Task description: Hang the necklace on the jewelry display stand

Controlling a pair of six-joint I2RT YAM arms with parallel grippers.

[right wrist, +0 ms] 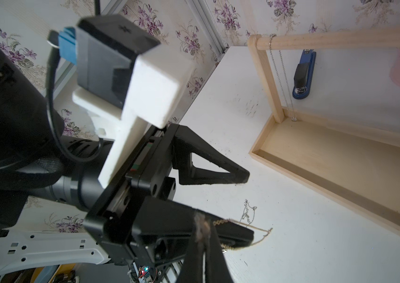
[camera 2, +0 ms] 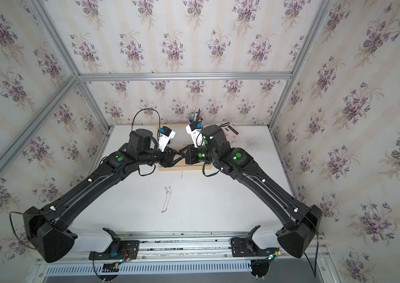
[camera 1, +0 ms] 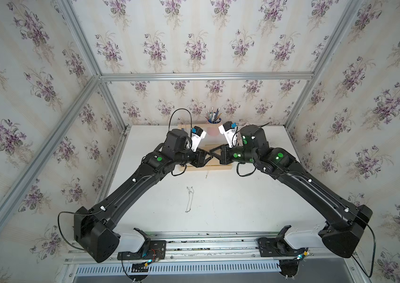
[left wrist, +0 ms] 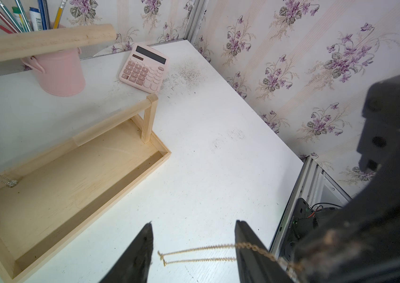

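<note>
A gold necklace (left wrist: 195, 247) hangs from my right gripper, which is shut on it; its loop passes by the fingers of my left gripper, which stand part open, close against the right one. Whether the left fingers touch the chain I cannot tell. The wooden display stand (right wrist: 332, 40) stands behind both grippers, with a silver chain (right wrist: 282, 80) hanging over the left end of its top bar. Another chain (camera 1: 189, 198) lies on the white table in front.
A pink calculator (left wrist: 143, 67), a pink bucket (left wrist: 61, 75) with pens and a blue stapler (right wrist: 303, 73) are behind the stand. The white table (left wrist: 223, 155) is mostly clear to the sides and front.
</note>
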